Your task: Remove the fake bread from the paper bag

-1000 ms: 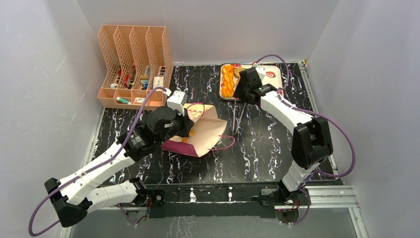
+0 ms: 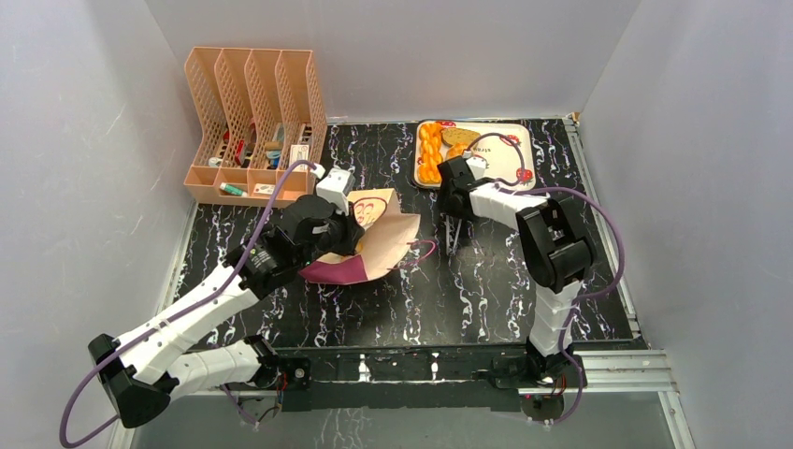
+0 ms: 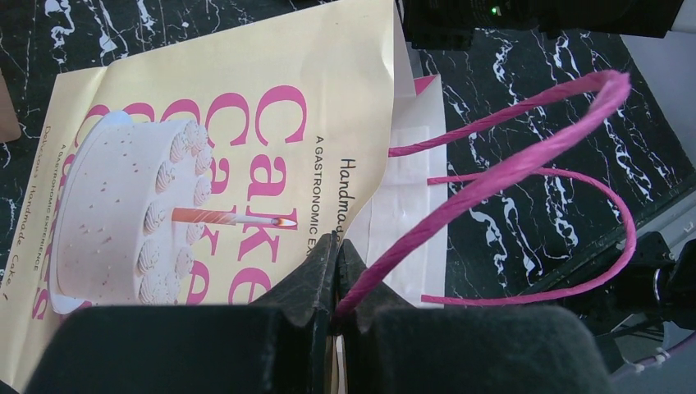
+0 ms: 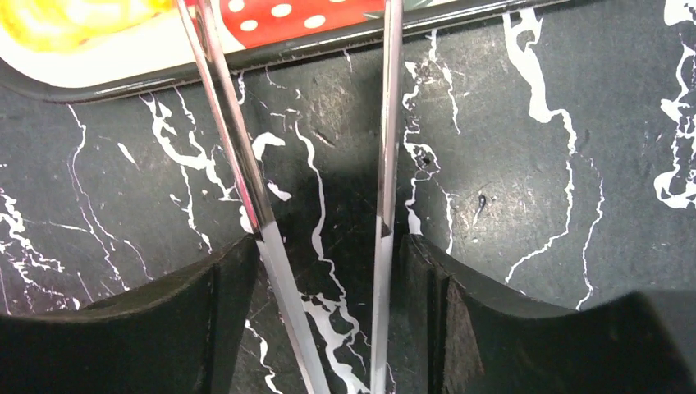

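The paper bag [image 2: 385, 245] lies open on the table, its mouth facing right in the top view; its cake-printed side [image 3: 271, 49] fills the left wrist view. A small orange bit of bread [image 2: 359, 247] shows inside it, partly hidden by my left gripper. My left gripper is shut on the bag's paper edge, a pink handle [image 3: 484, 185] passing close by. My right gripper has its fingers against both arms of metal tongs [image 4: 384, 164]. The tongs stand clear of the bag, to its right, with nothing visible between their arms.
A tray [image 2: 517, 168] at the back holds orange braided breads [image 2: 429, 154] and a bread slice [image 2: 459, 137]. A slotted pink organizer [image 2: 248, 122] with small items stands at the back left. The table's right front is clear.
My right arm has swung left, and its gripper has moved slightly left and toward the front with the tongs. The bag's open flap and pink handle have shifted left.
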